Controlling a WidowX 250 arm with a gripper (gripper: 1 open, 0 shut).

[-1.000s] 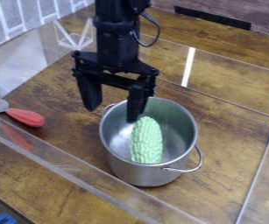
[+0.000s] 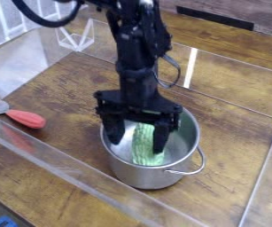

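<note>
A steel pot with side handles stands on the wooden table. A pale green corn-like object is inside it. My black gripper reaches down into the pot from above, a finger on each side of the green object; it looks open, and I cannot see whether the fingers touch it.
A red-handled utensil lies at the left of the table. Clear plastic barriers run along the left and front edges. The right and back of the table are bare.
My gripper has moved down and slightly right, from above the pot's left rim to inside the pot around the green object.
</note>
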